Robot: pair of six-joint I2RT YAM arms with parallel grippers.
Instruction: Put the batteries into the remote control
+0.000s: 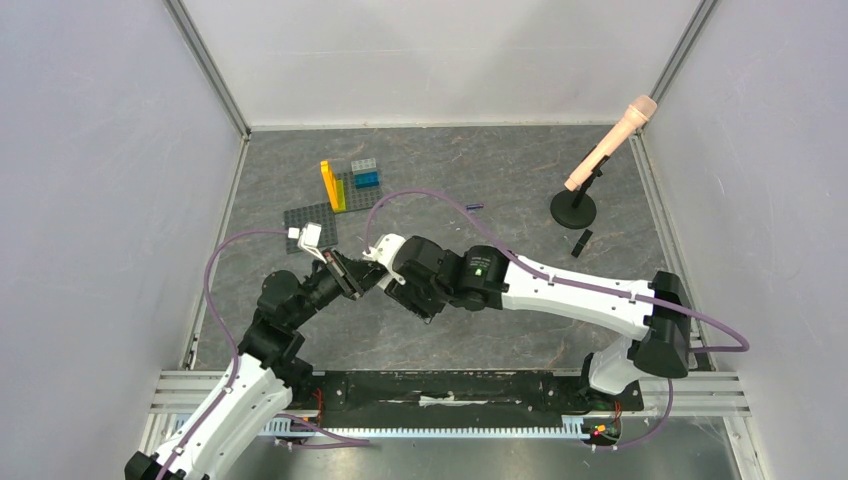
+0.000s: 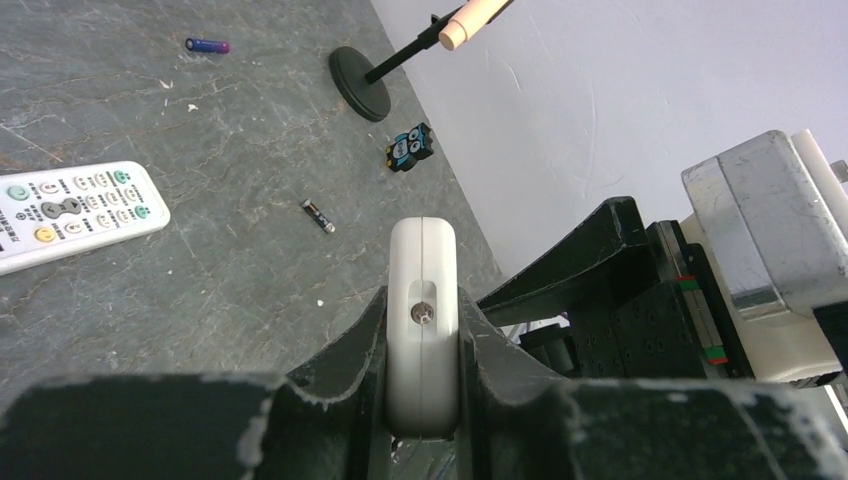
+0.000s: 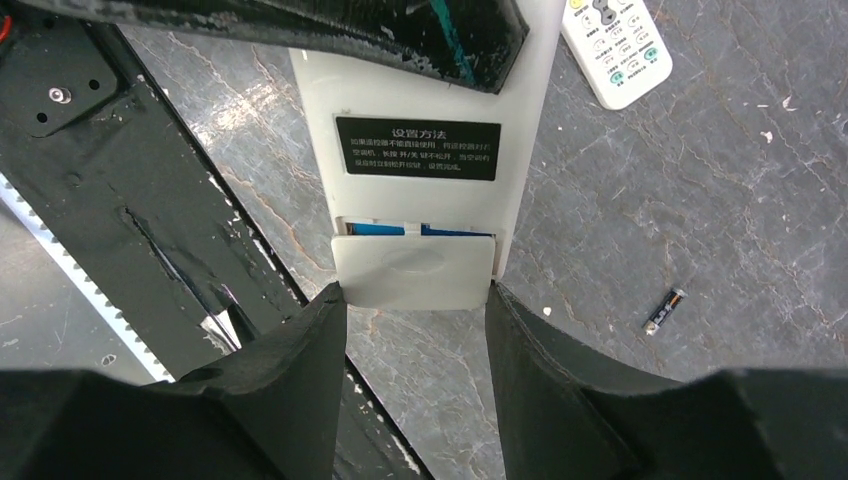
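My left gripper is shut on the white remote control, seen end-on in the left wrist view. In the right wrist view the remote's back faces up, with blue showing in the slot of its battery compartment. The battery cover sits at that compartment, and my right gripper is shut on it. In the top view both grippers meet at left of centre, hiding most of the remote. A loose battery lies on the table; a purple battery lies farther back.
Another white remote lies on the table. A microphone stand stands at the right, near an owl-shaped object. Building plates with bricks lie at the back left. The table's front edge runs close by.
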